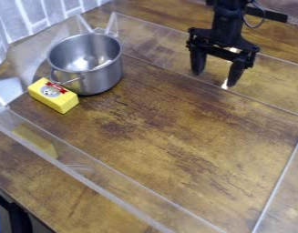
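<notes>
My black gripper [218,59] is at the upper right over the wooden tray floor, open, its two fingers pointing down and apart. A steel pot [86,56] stands at the upper left, and a yellow box [53,96] with a red and white label lies just in front of it, both apart from the gripper.
Clear plastic walls [127,187] edge the wooden floor [163,136] on the left, back and right. The middle and front of the floor are open.
</notes>
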